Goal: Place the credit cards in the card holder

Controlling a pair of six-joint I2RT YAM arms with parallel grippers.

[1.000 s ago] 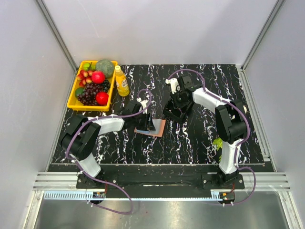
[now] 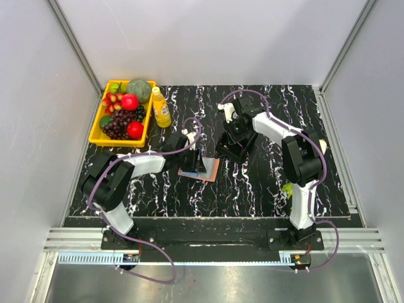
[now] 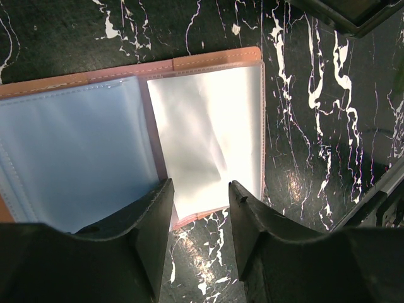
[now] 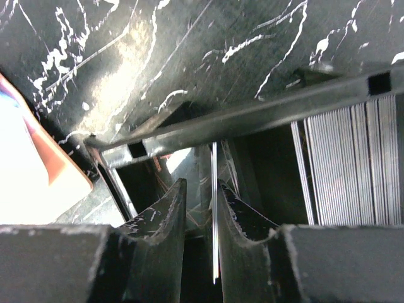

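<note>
The open card holder [image 3: 82, 145] lies flat below my left gripper [image 2: 194, 163], with a blue card or sleeve in its left side and a white card [image 3: 208, 132] in its right. My left gripper's fingertips stand apart over the white card's lower part, part open. My right gripper is open over a black slotted organiser [image 4: 271, 113], where a thin upright divider or edge shows between the fingers and a stack of thin slats stands at the right.
A yellow basket of fruit [image 2: 96, 129] sits at the back left, with a yellow bottle [image 2: 161, 110] beside it. Something yellow-green [image 2: 287, 189] lies under the right arm. The table's front middle is clear.
The right arm has shifted very slightly over the black organiser. My left arm looks unchanged in the top view.
</note>
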